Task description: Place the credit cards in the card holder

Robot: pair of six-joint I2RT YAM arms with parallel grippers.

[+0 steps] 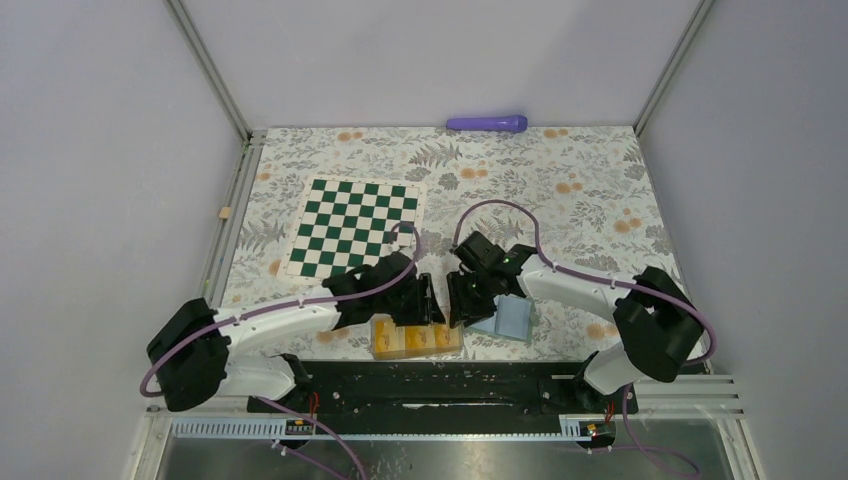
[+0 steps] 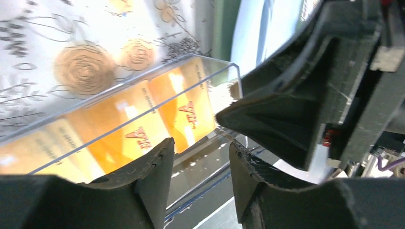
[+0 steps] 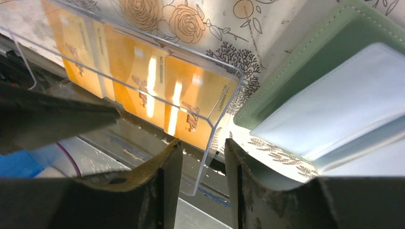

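A clear box [image 1: 385,350] with yellow cards [image 2: 131,138] lying in it sits at the table's front edge. In the right wrist view the cards [image 3: 188,98] show printed numbers. Beside it on the right lies the green card holder [image 3: 305,71] with pale pockets [image 1: 513,318]. My left gripper is part open over the box's front edge, with no card between its fingers. My right gripper hangs at the box's right end, part open, the clear wall showing between its fingers; whether it touches the wall is unclear.
A checkered board [image 1: 350,215] lies at the back left and a purple microphone [image 1: 486,123] at the back edge. The back and right of the table are mostly clear. The two arms are very close at the front middle.
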